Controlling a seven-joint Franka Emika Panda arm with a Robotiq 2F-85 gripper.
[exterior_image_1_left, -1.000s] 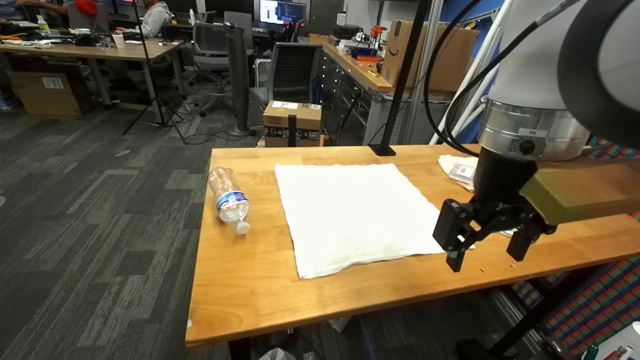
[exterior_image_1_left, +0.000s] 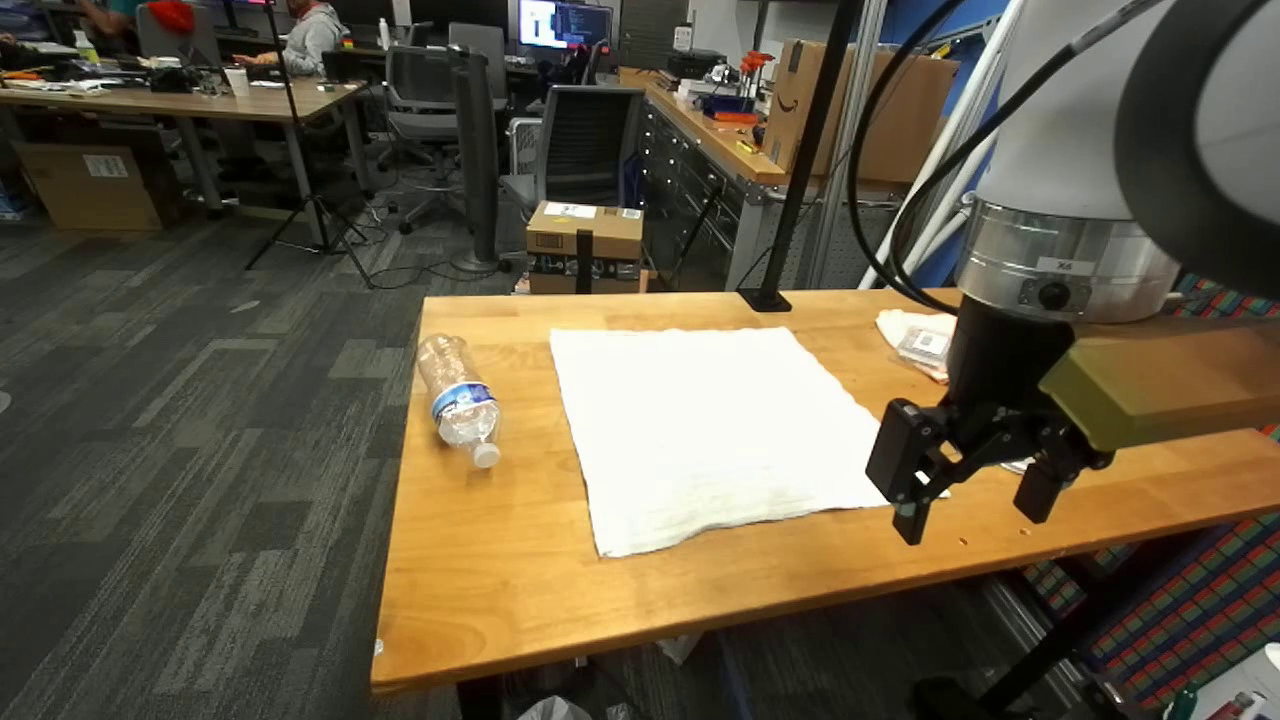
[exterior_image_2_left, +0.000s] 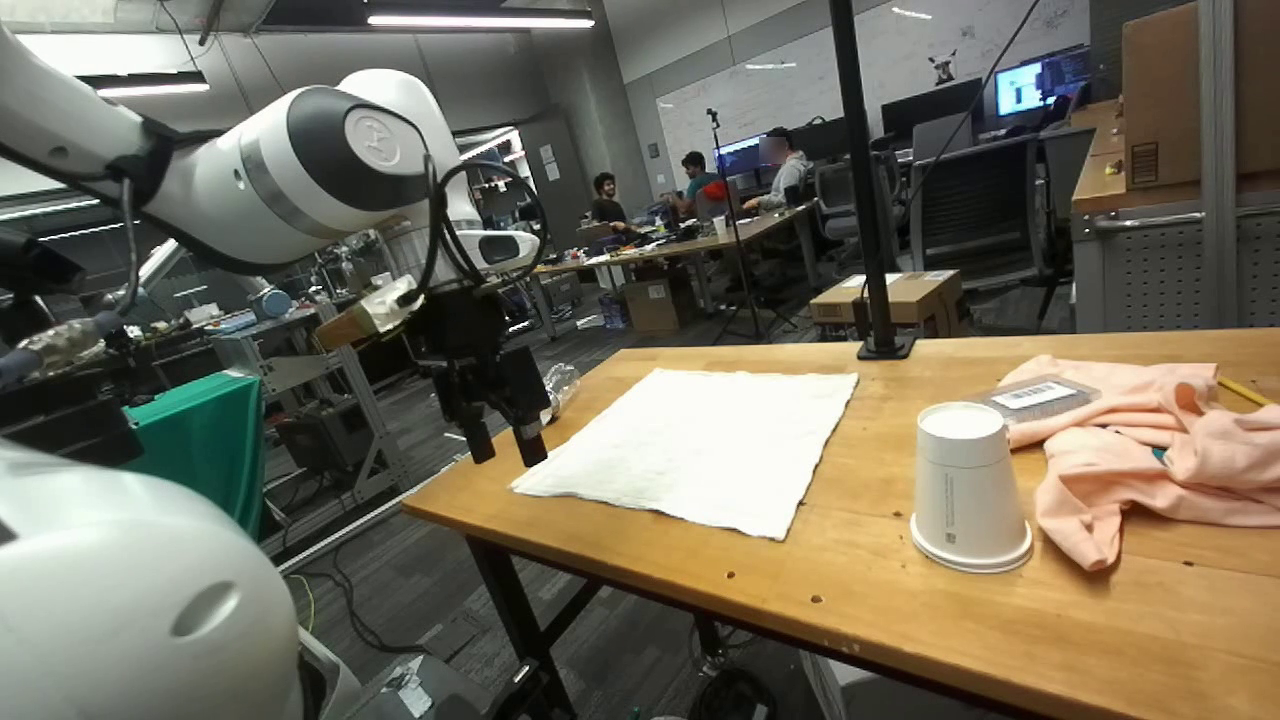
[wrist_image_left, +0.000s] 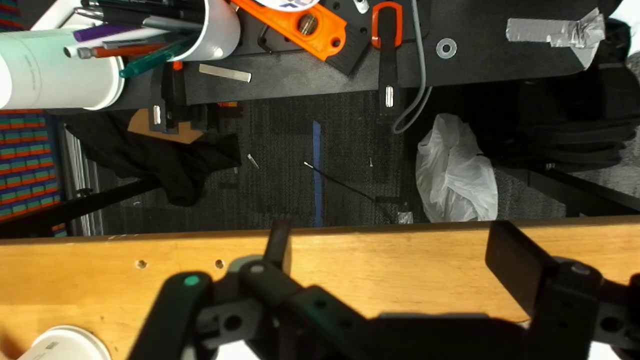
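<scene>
My gripper (exterior_image_1_left: 974, 518) hangs in the air above the table's front edge, its fingers wide apart and empty. In the wrist view the two fingertips (wrist_image_left: 279, 243) stand well separated over bare wood. A white cloth (exterior_image_1_left: 720, 432) lies spread flat on the wooden table (exterior_image_2_left: 840, 588). To its left in exterior view 1, a clear plastic bottle (exterior_image_1_left: 462, 402) with a blue label rests on its side. An upside-down white paper cup (exterior_image_2_left: 969, 486) stands to the right in exterior view 2, beside a crumpled peach cloth (exterior_image_2_left: 1152, 456).
A clear packet (exterior_image_2_left: 1038, 396) with a white label lies on the peach cloth. A black post (exterior_image_2_left: 876, 180) rises from the table's back edge. In the wrist view, a dark surface beyond the table holds pens in a cup (wrist_image_left: 216, 36) and an orange tool (wrist_image_left: 300, 24).
</scene>
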